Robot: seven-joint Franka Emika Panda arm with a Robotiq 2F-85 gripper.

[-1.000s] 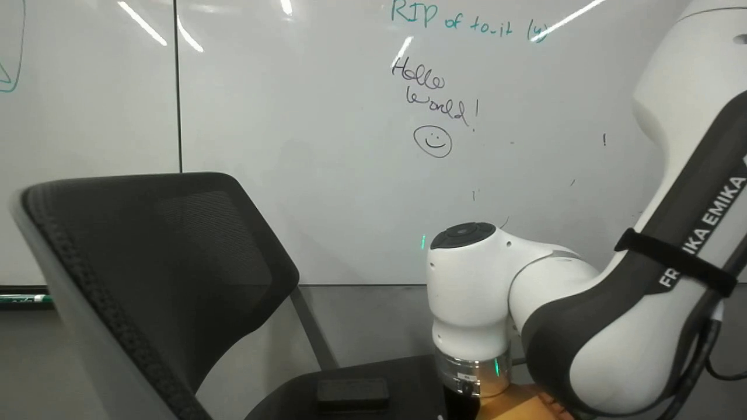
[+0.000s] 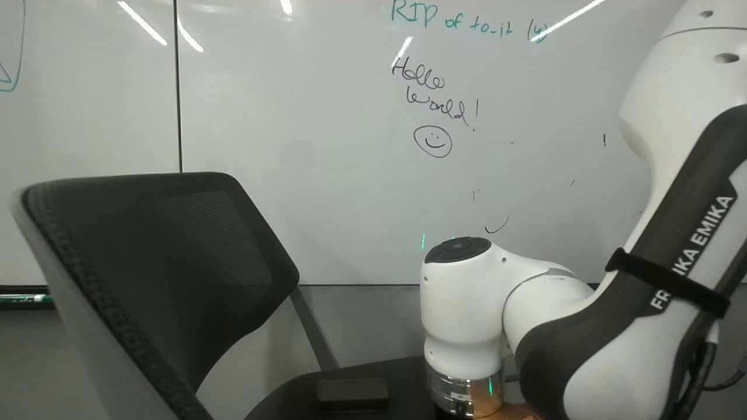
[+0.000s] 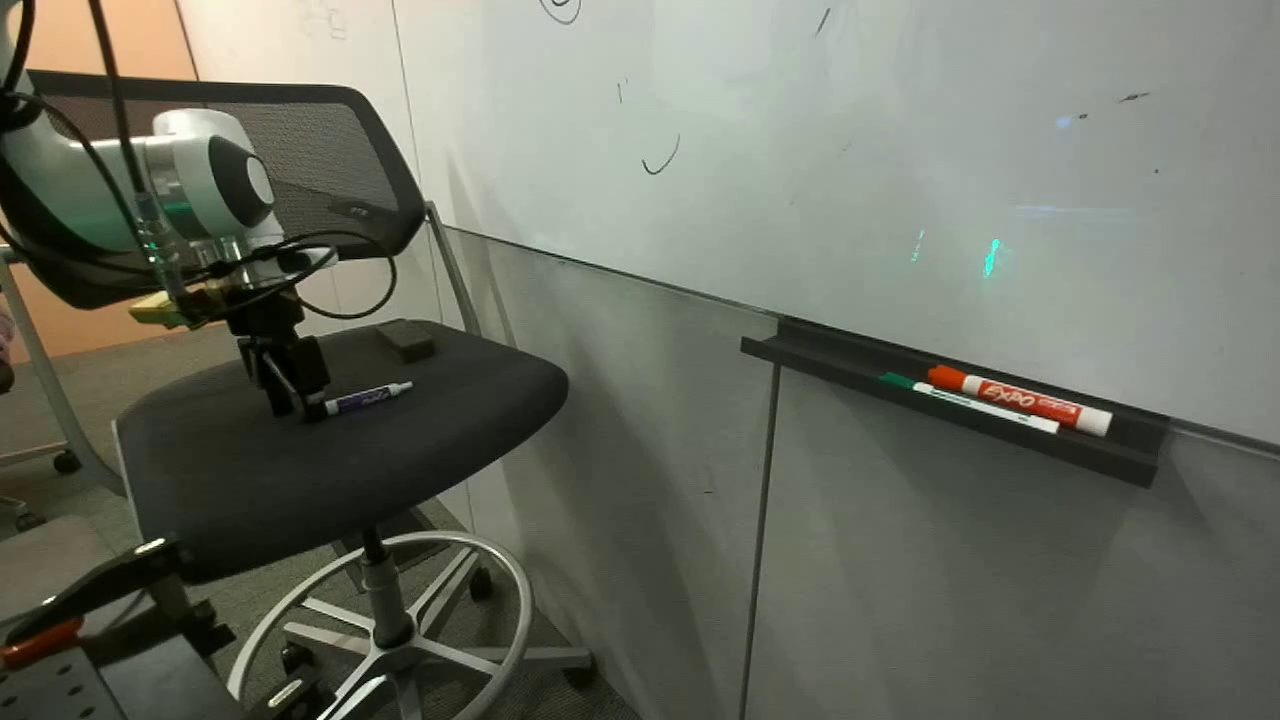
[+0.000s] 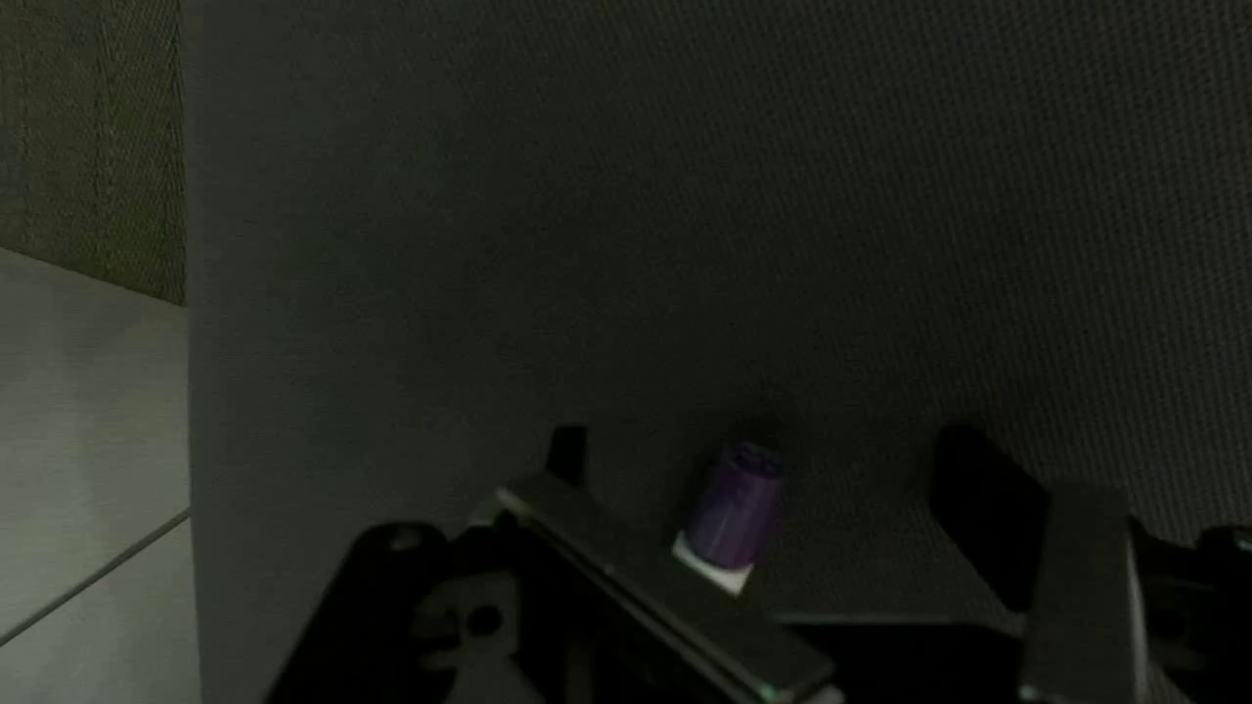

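Note:
A purple marker [image 3: 369, 397] with a white end lies on the dark chair seat [image 3: 468, 408]. My gripper [image 3: 302, 408] is down close over the seat at the marker's near end. In the wrist view the gripper is open. The marker's purple end [image 4: 735, 506] shows between the fingers, closer to the left finger [image 4: 657, 593] and clear of the right finger [image 4: 1086, 587]. The left finger hides the rest of its length in that view.
A black eraser-like block [image 3: 405, 341] rests farther back on the seat, with the chair back [image 2: 161, 273] rising beyond. On the whiteboard's ledge [image 3: 828, 360] lie a red Expo marker [image 3: 1020, 401] and a green-capped marker [image 3: 986, 407]. The seat's front is bare.
The arm has come down and slightly to the left in exterior view 1. The chair and the block have stayed where they were.

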